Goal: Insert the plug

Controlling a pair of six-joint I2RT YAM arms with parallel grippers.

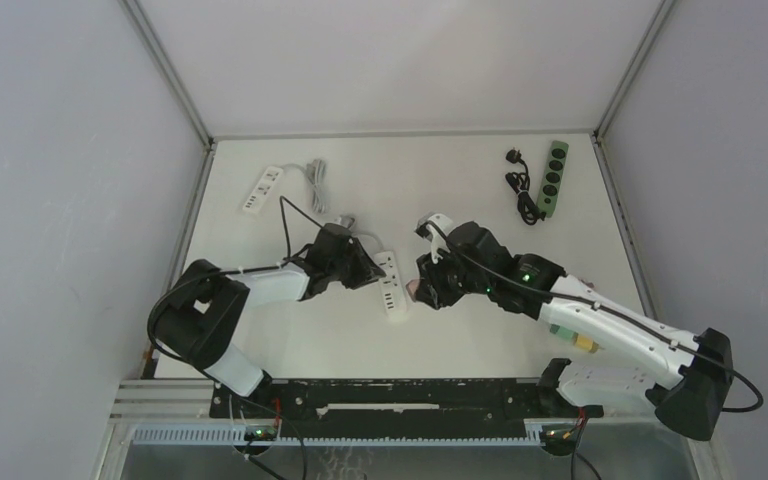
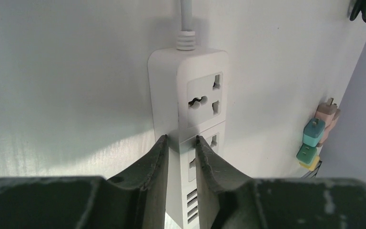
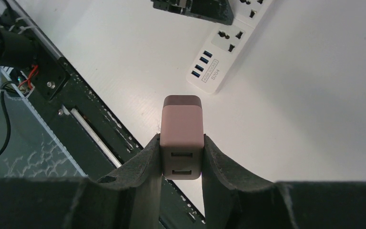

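Observation:
A white power strip (image 1: 392, 290) lies at mid-table, its grey cord leaving the far end. In the left wrist view the strip (image 2: 202, 86) shows its sockets. My left gripper is partly open above it; the strip shows between and beyond its fingers. The strip's USB end (image 3: 208, 71) and part of the left gripper appear in the right wrist view. A pink plug (image 3: 181, 119) with a brown end is clamped by my right gripper. Two dark slots show on its near end. From above, the plug (image 1: 413, 290) hangs just right of the strip, apart from the sockets.
Another white strip (image 1: 263, 190) sits at the back left beside a coiled cord (image 1: 317, 185). At the back right are a green strip (image 1: 553, 180) and a black cable (image 1: 523, 190). Coloured plugs (image 2: 313, 133) lie off to the right.

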